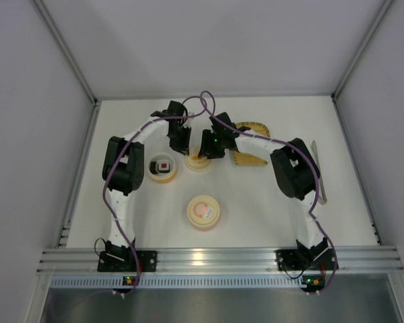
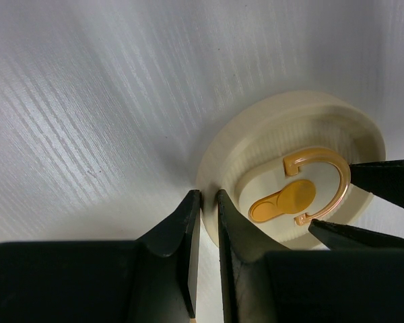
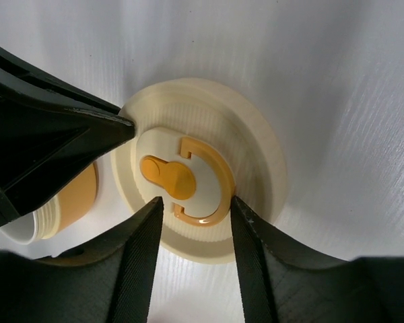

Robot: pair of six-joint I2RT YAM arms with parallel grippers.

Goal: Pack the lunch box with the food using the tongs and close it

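Note:
A round cream lid (image 1: 199, 165) with an orange handle and tab lies near the table's middle, inner or recessed face upward. At its left rim, my left gripper is shut with the lid's rim between its fingertips. My right gripper stands part open over the lid, its fingertips apart on either side of the handle's lower end; one fingertip appears to touch the orange handle (image 3: 223, 178). Left of the lid sits an open round box (image 1: 163, 177) with dark and white pieces inside. Another round box (image 1: 203, 212), covered, stands nearer the front.
Behind the right arm lies a yellow tray (image 1: 252, 159), partly hidden. A long thin utensil (image 1: 320, 176) rests at the right side. The table's front right and front left are clear. Both arms come close together above the lid.

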